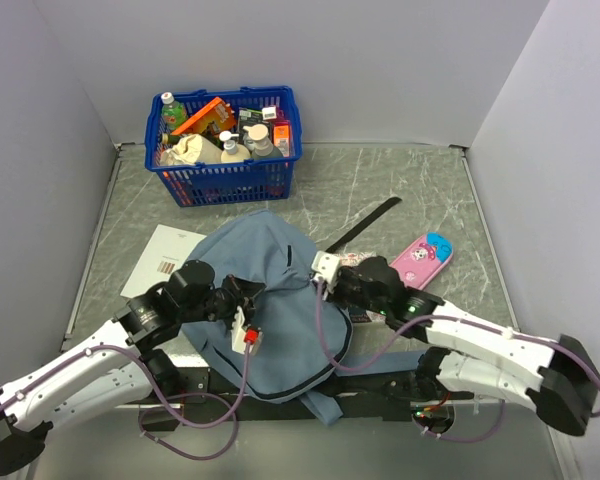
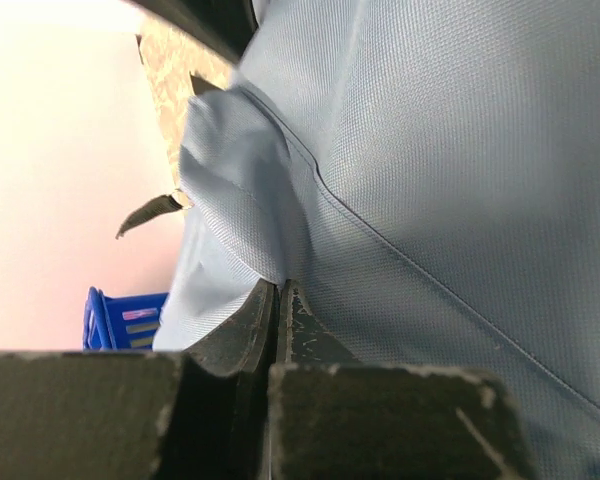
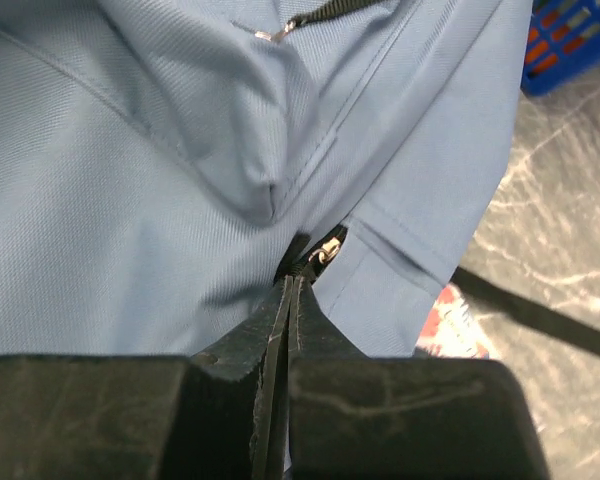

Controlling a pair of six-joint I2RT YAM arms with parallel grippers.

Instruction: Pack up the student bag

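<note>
The blue-grey bag (image 1: 265, 335) lies crumpled at the table's front, between my arms. In the left wrist view, a raised fold of its cloth (image 2: 245, 190) meets the tips of my left gripper, which is shut on it. My right gripper is shut at the bag's right side, against the zipper's black pull (image 3: 298, 258). The pull appears to run between the fingertips, with the metal slider (image 3: 327, 250) just beyond them. Folds of cloth hide most of the bag's opening.
A full blue basket (image 1: 225, 185) stands at the back left. Something pale and flat lies left of the bag, and a pink pencil case (image 1: 423, 262) lies to its right. A black strap (image 1: 365, 222) and a partly hidden book are behind my right gripper. The back right is clear.
</note>
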